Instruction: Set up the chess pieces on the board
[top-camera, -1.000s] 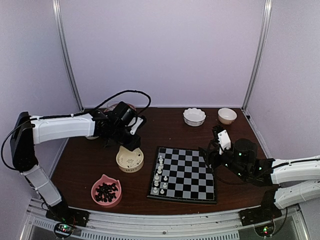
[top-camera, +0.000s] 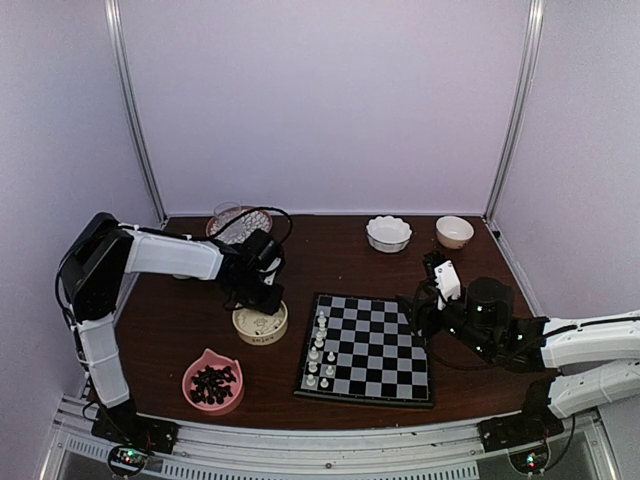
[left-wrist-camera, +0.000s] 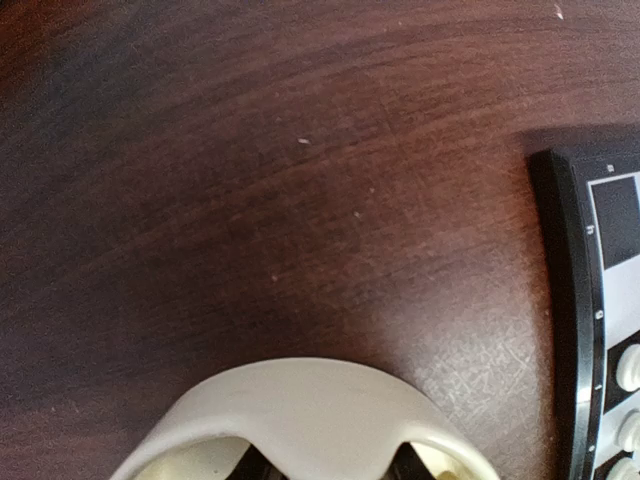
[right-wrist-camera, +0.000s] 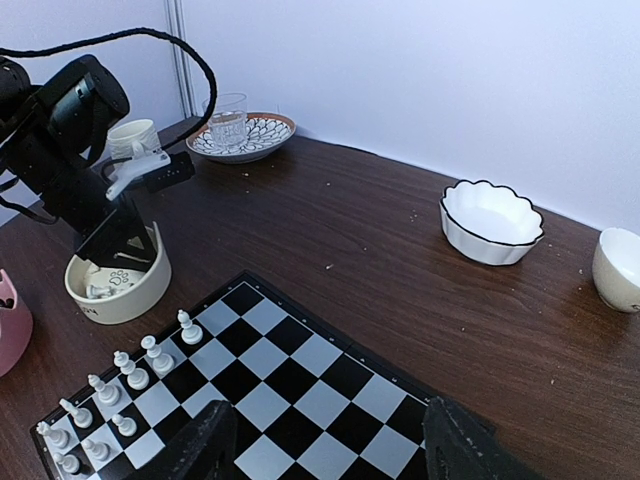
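My left gripper (top-camera: 258, 300) reaches down into the cream bowl (top-camera: 260, 335) left of the chessboard (top-camera: 390, 380); in the left wrist view the bowl's rim (left-wrist-camera: 300, 390) hides most of the fingers, so their state is unclear. White pieces lie in the bowl. On the board, white pieces (right-wrist-camera: 160, 357) stand along the left edge, some in a second row. A pink bowl (top-camera: 213, 400) at the near left holds black pieces. My right gripper stands open over the board's right side, with nothing seen between its fingers.
A scalloped white bowl (top-camera: 389, 235) and a plain bowl (top-camera: 454, 230) stand at the back right. A plate (right-wrist-camera: 255, 145) with a glass and a mug (right-wrist-camera: 130, 135) are at the back left. The middle back of the table is clear.
My left arm has bent and its gripper has moved down into the cream bowl. The right arm and the board look unchanged.
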